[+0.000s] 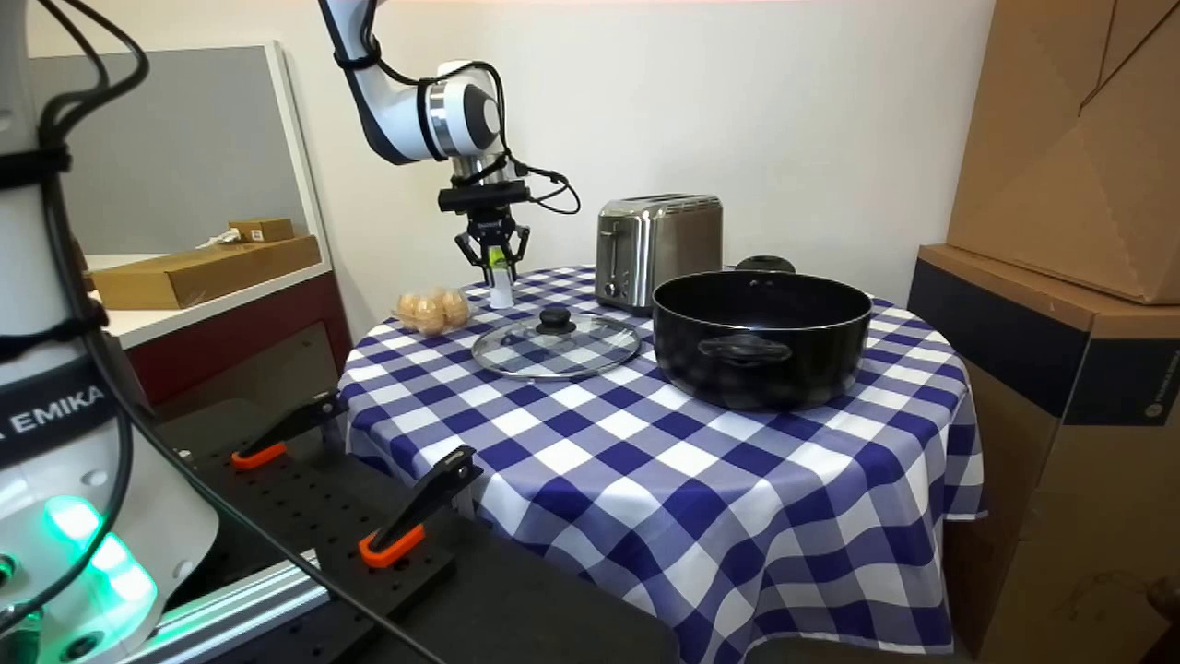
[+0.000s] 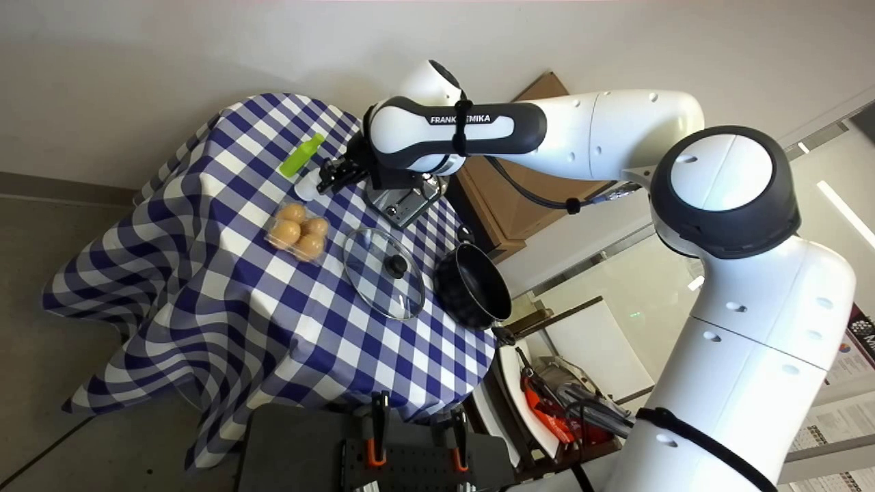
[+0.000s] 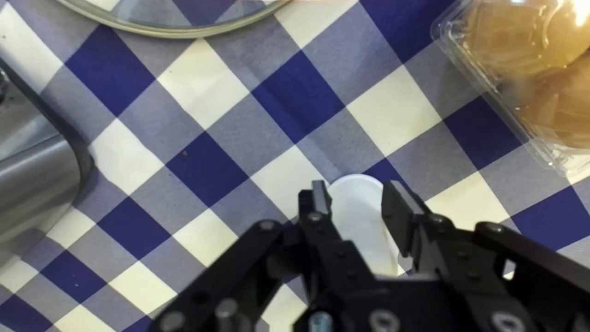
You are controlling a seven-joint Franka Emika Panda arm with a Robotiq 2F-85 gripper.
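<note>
A small white cylindrical container (image 3: 359, 221) stands on the checked cloth, and my gripper is lowered over it. One finger is on each side of the container in the wrist view, and the fingers stand part open; whether the pads touch it I cannot tell. In exterior view 1 the white container (image 1: 501, 294) rests on the table below the gripper (image 1: 500, 269). Beside it, a bright green bottle (image 2: 301, 155) is seen in exterior view 2, separate from the white container (image 2: 307, 186) and the gripper (image 2: 325, 177).
A clear box of round, light brown items (image 2: 297, 231) sits close to the gripper. Nearby are a steel toaster (image 1: 661, 249) and a glass lid (image 1: 531, 352). The black pot (image 1: 763, 343) stands farther off. Open cloth lies along the table's front.
</note>
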